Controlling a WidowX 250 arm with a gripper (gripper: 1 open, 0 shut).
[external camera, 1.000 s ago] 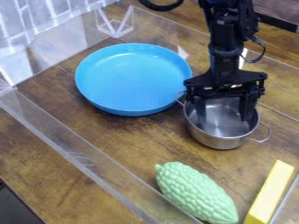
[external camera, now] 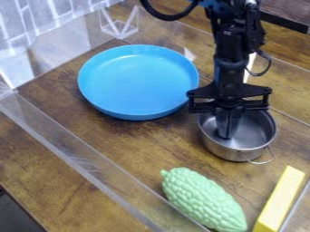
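My black gripper (external camera: pixel 227 120) is lowered into a steel pot (external camera: pixel 237 148) at the right, its fingertips inside the pot and partly hidden by the dark body above them. The gripper appears shut, with nothing visible between its fingers. The pot has thin wire handles.
A blue plate (external camera: pixel 136 80) lies left of the pot. A green bitter-melon-like vegetable (external camera: pixel 204 198) and a yellow block (external camera: pixel 280 198) lie in front. A clear plastic edge crosses the lower left. Bare wooden table shows at the left and far right.
The pot has shifted slightly and turned, its right handle now lower toward the front. The gripper has moved a little left.
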